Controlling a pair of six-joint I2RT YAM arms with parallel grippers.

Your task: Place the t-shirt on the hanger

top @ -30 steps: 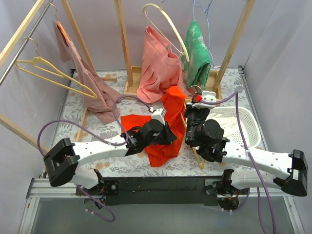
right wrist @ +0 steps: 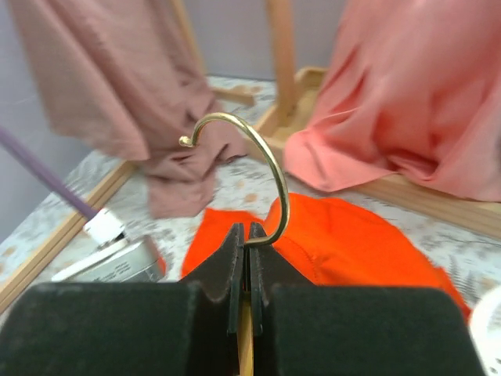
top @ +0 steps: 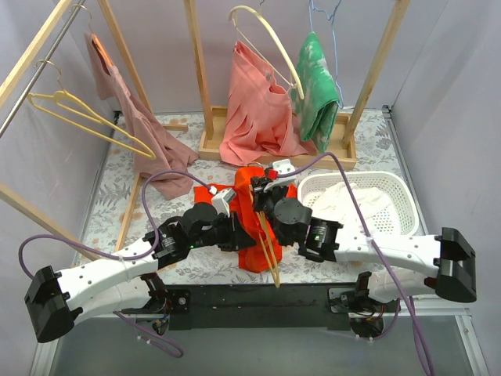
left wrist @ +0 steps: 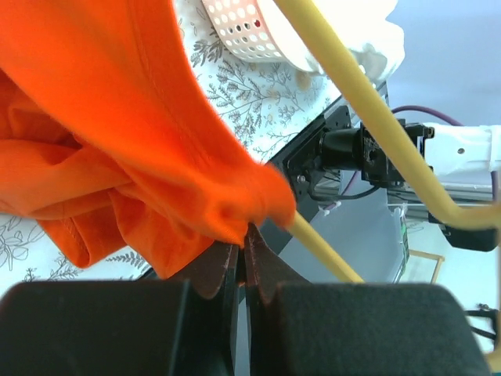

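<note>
An orange t-shirt (top: 252, 254) lies bunched on the table between my two arms. My left gripper is shut at the fabric's edge, and orange cloth gathers right at its fingertips. A yellow hanger (top: 271, 251) stands steeply over the shirt in the top view. My right gripper is shut on it just below its metal hook (right wrist: 280, 188), which curves up beyond the fingers. In the left wrist view, one hanger bar (left wrist: 325, 251) disappears behind the orange cloth; whether it is inside the shirt cannot be told.
A white basket (top: 409, 205) holding pale cloth sits at the right. Behind hang a pink garment (top: 262, 102), a green one (top: 315, 94) and a dusty-rose one (top: 141, 117). An empty yellow hanger (top: 86, 117) hangs from the left rail. Wooden frame posts (top: 200, 70) rise at the back.
My right gripper has moved left with the hanger, closing on the shirt. The left gripper has also gone left, drawing the cloth's raised part along.
</note>
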